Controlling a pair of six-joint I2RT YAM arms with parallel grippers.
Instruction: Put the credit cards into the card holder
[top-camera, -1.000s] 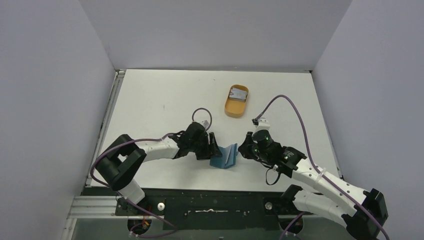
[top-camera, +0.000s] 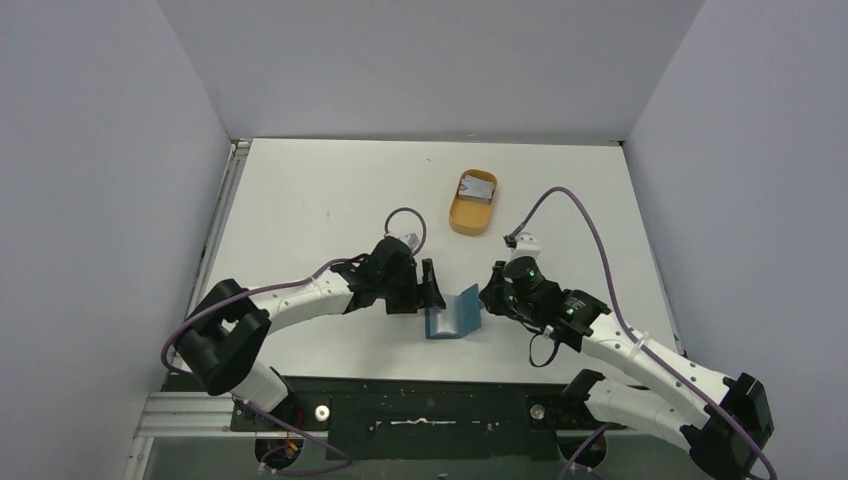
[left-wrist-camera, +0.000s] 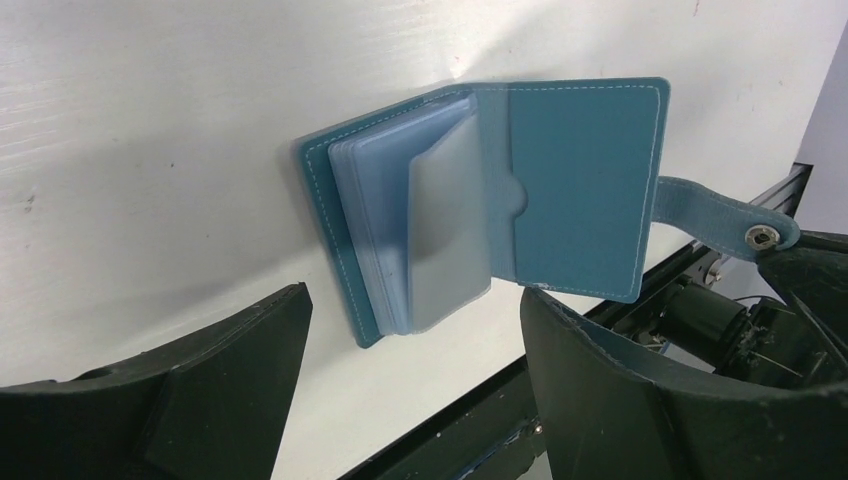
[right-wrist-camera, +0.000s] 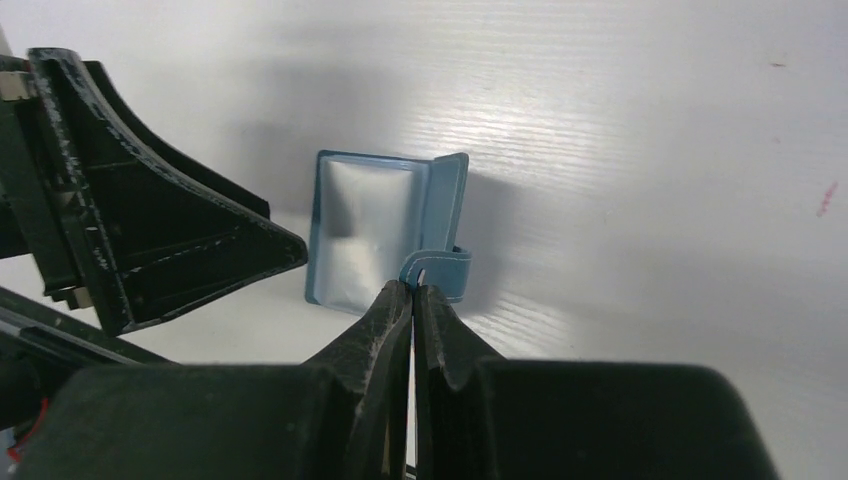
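Note:
The blue card holder (top-camera: 440, 322) lies opened on the table near its front edge, its clear sleeves (left-wrist-camera: 375, 215) stacked on one side. One sleeve (left-wrist-camera: 450, 225) is partly lifted and bent over. Its cover (left-wrist-camera: 585, 185) is tilted up to the right. A strap with a metal snap (left-wrist-camera: 762, 237) leads from the cover into my right gripper, which is shut on it. My left gripper is open over the sleeves, nothing held between its fingers. Pale cards (top-camera: 476, 187) rest in an orange-yellow tray (top-camera: 456, 226) at the back.
White table surface (top-camera: 310, 190) is clear at the left. The two grippers are close together, either side of the holder. Cables loop above both wrists. A dark front edge (top-camera: 400, 385) bounds the table.
The cover now spreads wider to the right, with the sleeves lying flatter. The right arm has barely moved.

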